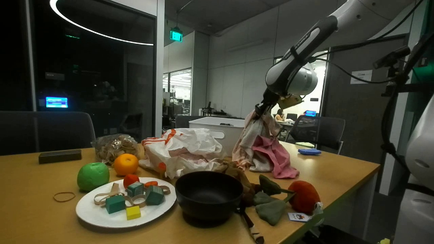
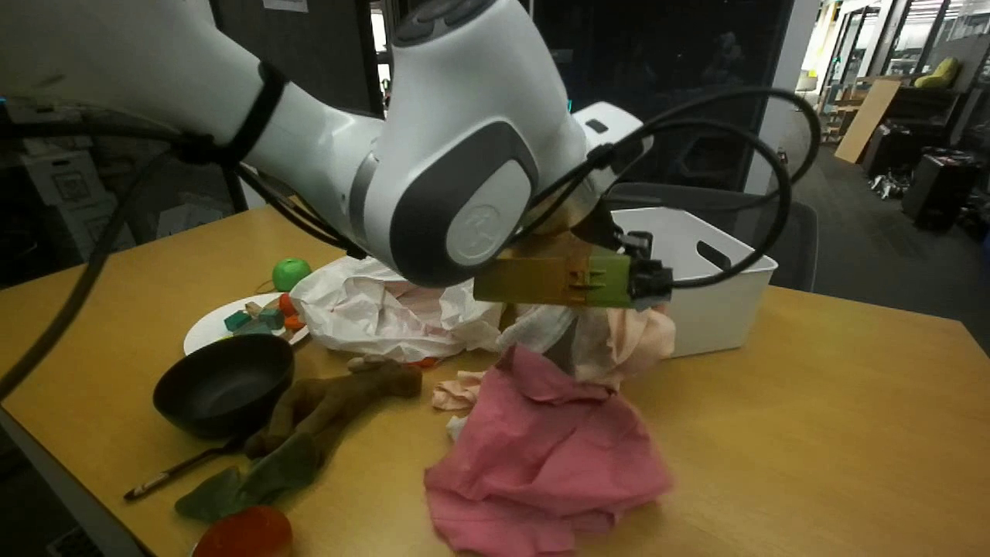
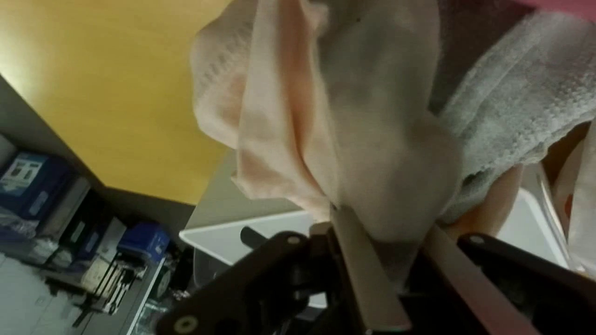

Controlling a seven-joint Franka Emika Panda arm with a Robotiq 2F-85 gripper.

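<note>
My gripper is shut on a bunch of cloths, pale peach and grey, which hang down from its fingers toward the table. In the wrist view the peach cloth is pinched between the fingers, and a textured grey cloth hangs beside it. A pink cloth trails from the bunch in exterior view 2, its lower part reaching down to the tabletop. The robot's wrist hides the gripper's fingertips in that view. Just behind the hanging cloths stands a white bin.
A white plastic bag lies left of the cloths. Closer in exterior view 1 are a black bowl, a plate with several blocks, a knife and a red plush. The table's right side is clear.
</note>
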